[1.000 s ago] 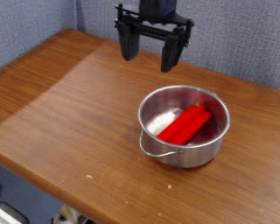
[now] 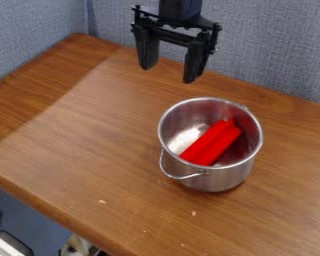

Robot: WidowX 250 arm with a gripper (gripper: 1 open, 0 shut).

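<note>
My black gripper point(image 2: 170, 62) hangs at the top centre of the camera view, its two fingers spread wide with nothing between them. Below it and to the right, a silver metal pot point(image 2: 216, 176) with a thin wire handle stands upright on the wooden table. A red elongated object point(image 2: 212, 142) lies slanted inside the pot. The gripper is apart from both, above and behind the pot.
The wooden table point(image 2: 69, 140) is bare to the left, in front and to the right of the pot. Grey padded walls point(image 2: 283, 55) border it at the back. Some dark and white equipment shows at the lower left edge.
</note>
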